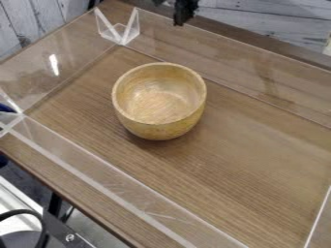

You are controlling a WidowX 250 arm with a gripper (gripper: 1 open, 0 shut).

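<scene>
A round pale wooden bowl (159, 101) sits near the middle of the tabletop, empty inside. At the top edge of the view, the dark tip of my gripper (183, 14) hangs above the back of the table, mostly out of frame. Its fingers are too small and cut off to tell how they stand.
A clear angular plastic piece (118, 28) stands at the back left. Clear sheeting or panels line the left and front edges of the wooden table (246, 165). A black cable (26, 215) shows at the bottom left. The right side of the table is bare.
</scene>
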